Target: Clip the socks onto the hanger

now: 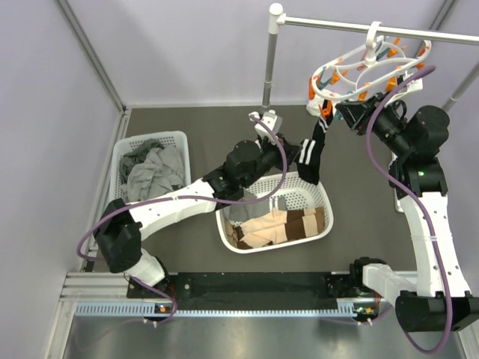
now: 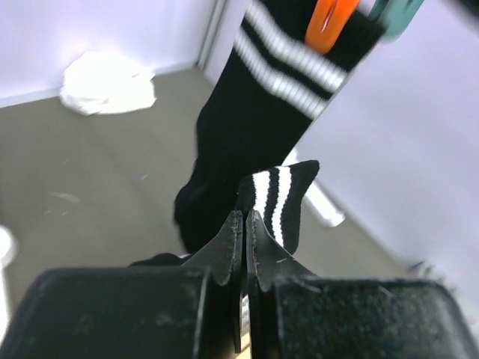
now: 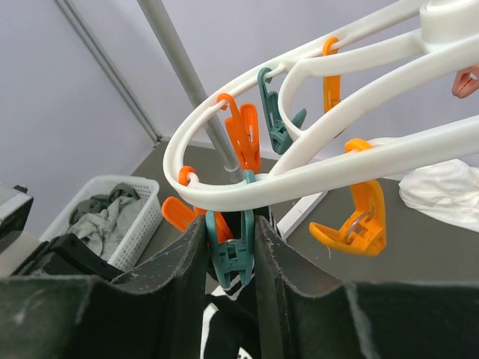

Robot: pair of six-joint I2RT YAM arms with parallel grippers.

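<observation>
A black sock with white stripes (image 2: 239, 97) hangs from the white hanger (image 1: 333, 96), an orange clip (image 2: 329, 22) on its upper edge. Just below it, the striped cuff of another black sock (image 2: 278, 198) is pinched in the tips of my left gripper, which is shut. Seen from the top, that gripper (image 1: 295, 152) is left of the hanging sock, above the basket. My right gripper is shut on a green clip (image 3: 233, 254) at the hanger's near rim. Where the green clip's jaws meet the sock is mostly hidden.
Below stands a white basket (image 1: 327, 217) with beige, brown and grey socks. Another basket (image 1: 114, 191) with grey cloth is at the left. More clips, such as an orange one (image 3: 363, 221), hang from the hanger. A metal pole (image 1: 269, 71) rises behind my left gripper.
</observation>
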